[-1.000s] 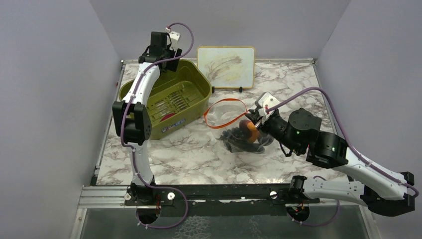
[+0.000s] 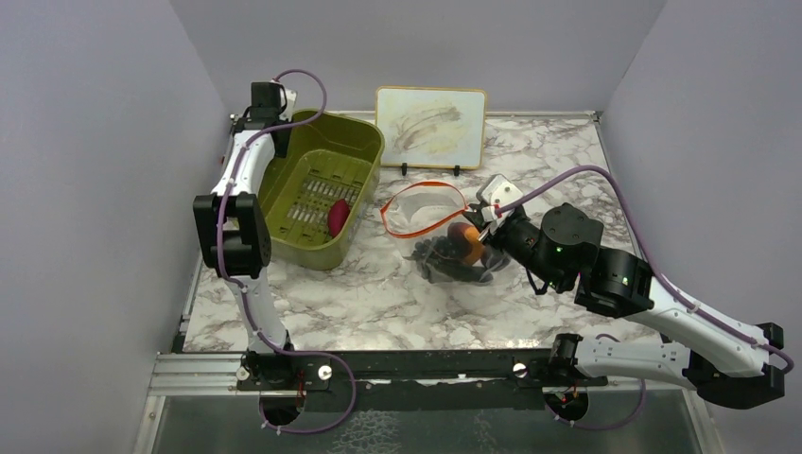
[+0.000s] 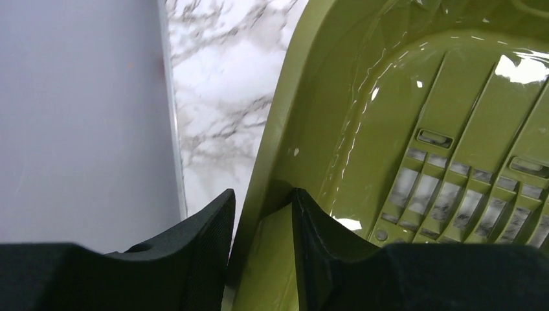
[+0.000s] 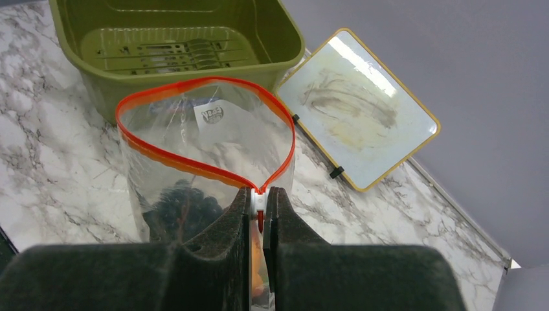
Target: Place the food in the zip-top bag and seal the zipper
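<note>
The clear zip top bag (image 2: 405, 210) with an orange-red zipper rim stands on the table, its mouth gaping. Through its wall show dark grapes (image 4: 181, 210) and an orange-and-dark-red round fruit (image 2: 465, 242). My right gripper is shut on the white slider (image 4: 259, 198) at the zipper's near end. One dark red food piece (image 2: 338, 217) lies in the green basket (image 2: 355, 142), by its right wall. At the basket's back left, my left gripper straddles the rim, fingers apart; whether both touch it I cannot tell.
A white board with a yellow frame (image 2: 430, 128) stands at the back behind the bag. Grey walls (image 2: 700, 170) bound the space on the sides. Bare marble tabletop (image 2: 378, 312) extends in front of the basket and bag.
My left gripper has moved left and toward the front, and the basket has turned and shifted left. The red piece shows more fully inside it. The right arm and bag have shifted slightly left.
</note>
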